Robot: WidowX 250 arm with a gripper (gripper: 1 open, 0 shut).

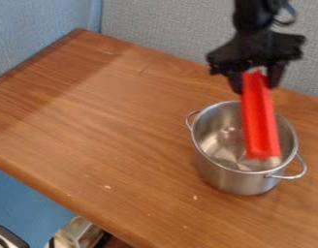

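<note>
My black gripper [256,70] is shut on the top end of a long red bar [260,118], which hangs tilted slightly off vertical over a steel pot [229,170] with two side handles. The bar's lower end is over the pot's opening; whether it is below the rim is hard to tell. The fingertips are blurred.
The wooden table [97,116] is clear to the left of the pot. Grey-blue padded walls stand behind and at the left. A metal fixture lies at the lower left, off the table.
</note>
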